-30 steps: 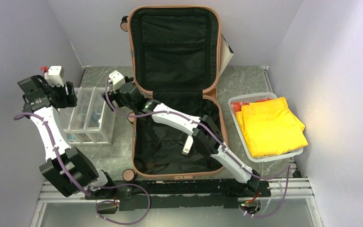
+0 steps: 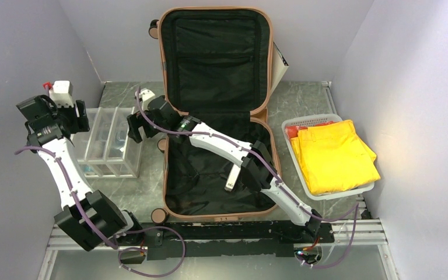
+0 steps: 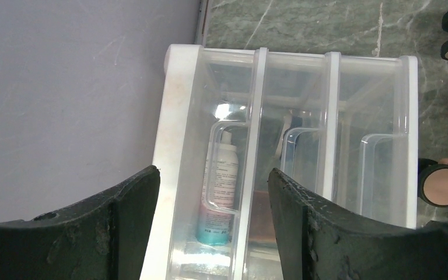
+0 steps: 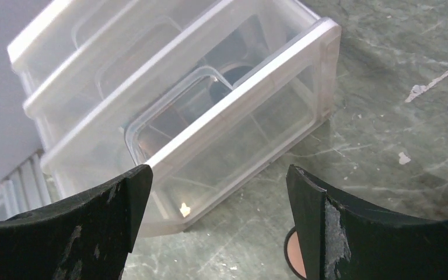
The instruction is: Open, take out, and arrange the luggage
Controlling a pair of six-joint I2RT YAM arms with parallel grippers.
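Observation:
An open suitcase [image 2: 204, 184] lies in the middle, lid [image 2: 216, 58] raised, with a small white item [image 2: 231, 178] inside. Left of it stands a clear divided organizer [image 2: 108, 163]; in the left wrist view it holds a white-and-teal bottle [image 3: 217, 192]. My left gripper [image 2: 74, 116] is open over the organizer's left side, empty. My right gripper [image 2: 135, 130] is open near the organizer's right side, above the suitcase's left edge, with nothing between its fingers.
A white basket [image 2: 294, 163] at the right holds folded yellow cloth [image 2: 332, 160] and a red item behind it. Walls bound both sides and the back. Some floor is bare around the organizer.
My left gripper has shifted slightly left since a second ago. My right gripper has moved a little from where it was about a second ago.

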